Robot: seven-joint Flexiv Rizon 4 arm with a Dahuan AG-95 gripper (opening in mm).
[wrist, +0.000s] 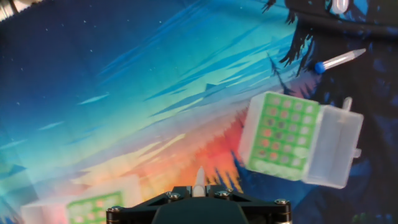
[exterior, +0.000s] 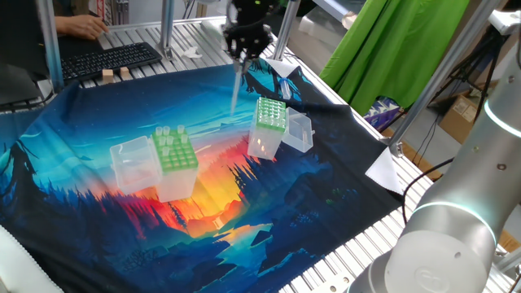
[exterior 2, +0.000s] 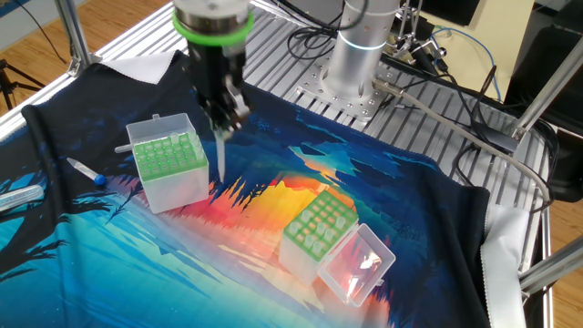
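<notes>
My gripper (exterior: pixel 239 67) hangs above the cloth, shut on a long, pale pipette tip (exterior 2: pixel 220 159) that points downward. In the wrist view the same tip (wrist: pixel 199 179) juts out between the fingers. One open tip box with a green rack (exterior: pixel 270 115) stands close by; in exterior view 2 this box (exterior 2: pixel 173 178) is left of the tip. A second open box (exterior: pixel 175 172) has several tips standing up from its green rack; it shows at the right of exterior view 2 (exterior 2: pixel 319 228). The held tip is apart from both boxes.
Clear hinged lids (exterior: pixel 134 163) (exterior 2: pixel 358 264) lie open beside the boxes. A blue-capped tube (wrist: pixel 339 61) rests on the patterned cloth near the first box. A keyboard (exterior: pixel 112 59) and a person's hand (exterior: pixel 84 27) are at the table's far side. Bare cloth lies between the boxes.
</notes>
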